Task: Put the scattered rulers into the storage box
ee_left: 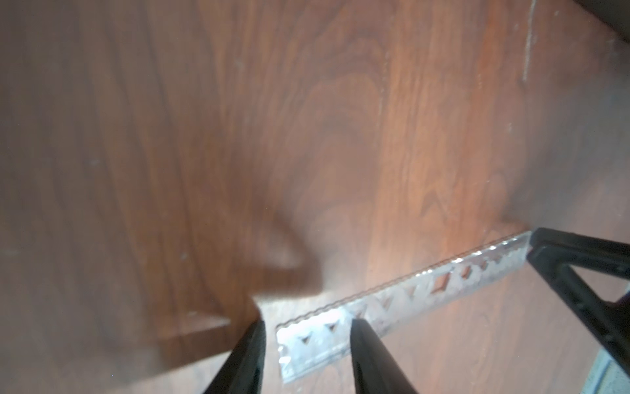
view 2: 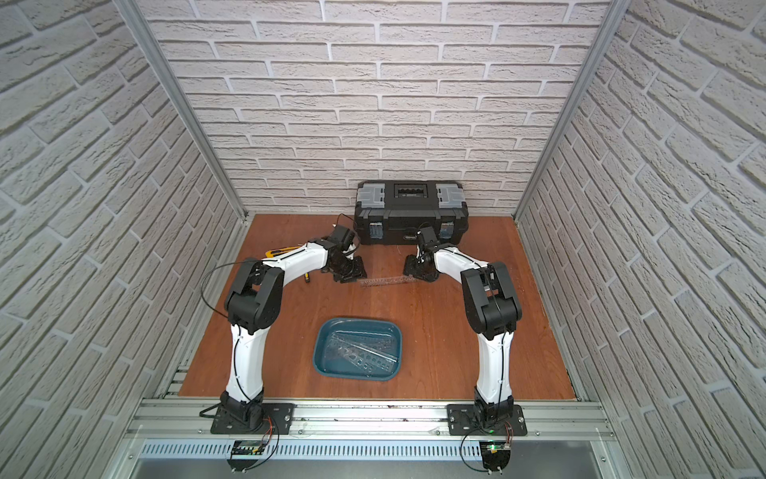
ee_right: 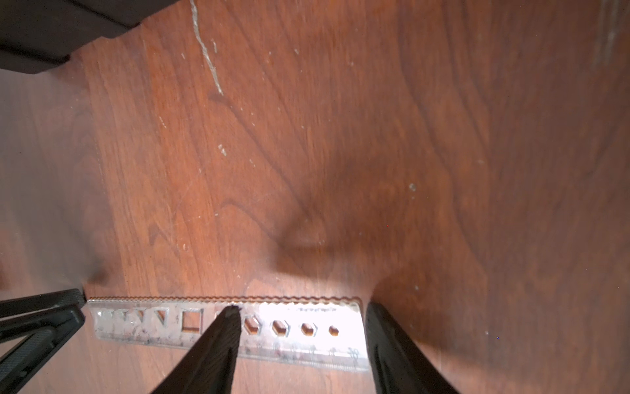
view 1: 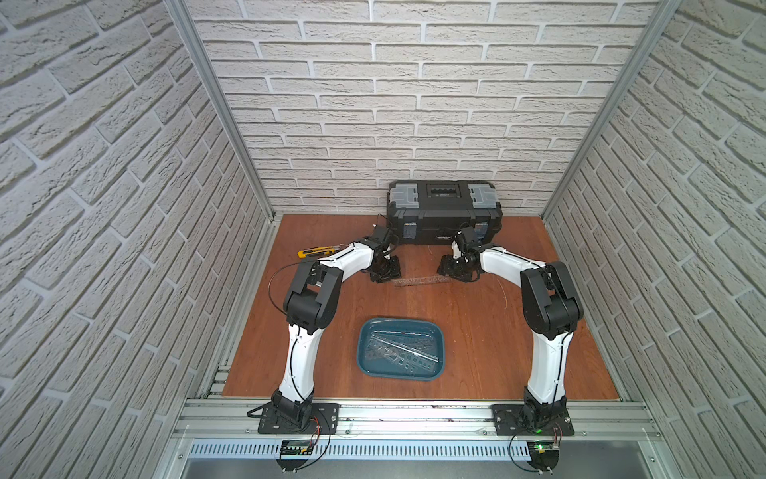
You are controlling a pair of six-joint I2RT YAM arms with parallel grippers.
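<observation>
A clear stencil ruler (view 1: 421,281) lies flat on the brown table, its cut-out holes showing in both wrist views. At its left end, my left gripper is part open, with the end of the ruler (ee_left: 393,302) in view between its fingers. Around the opposite end, my right gripper stands open, the ruler (ee_right: 298,335) passing between its fingertips. Neither gripper has closed on it. Nearer the front, a blue tray-like storage box (view 1: 361,343) holds several clear rulers (view 1: 407,349).
A black toolbox (view 1: 443,211) stands against the back wall, just behind both grippers. A yellow-handled tool (view 1: 316,251) lies at the back left, partly covered by the left arm. The table between the ruler and the box is bare, as is the front right.
</observation>
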